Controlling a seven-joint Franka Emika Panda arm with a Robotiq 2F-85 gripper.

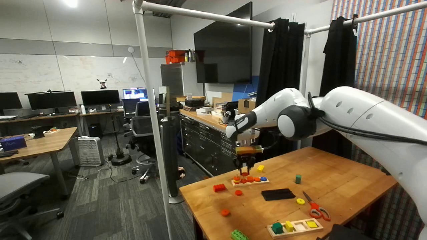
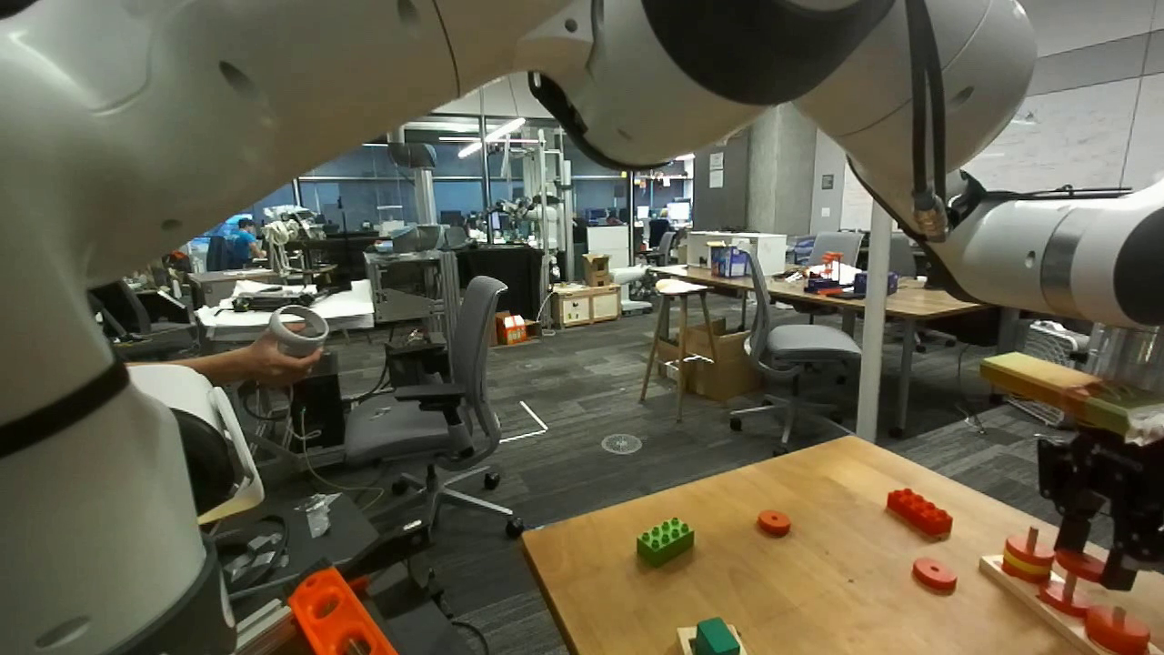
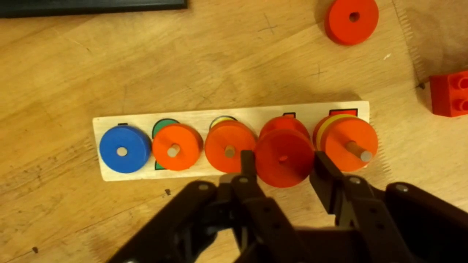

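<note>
Between the fingertips of my gripper is a red disc (image 3: 280,168), gripped at its sides. In exterior view 2 this red disc (image 2: 1080,564) is held above a peg, over a lower red disc (image 2: 1060,597). The pegs stand on a long wooden board (image 3: 263,113). Its end peg beside my gripper bears a stack of red and yellow discs (image 3: 348,142). Along the other side come an orange disc (image 3: 231,136), a second orange disc (image 3: 177,141) and a blue disc (image 3: 125,149).
Loose on the table lie a red disc (image 3: 342,26), a red block (image 3: 452,93), a black tray (image 1: 278,194), scissors (image 1: 318,210), a yellow ring (image 1: 300,201), a green block (image 1: 298,178) and a shape board (image 1: 300,227). Bare tabletop surrounds the peg board.
</note>
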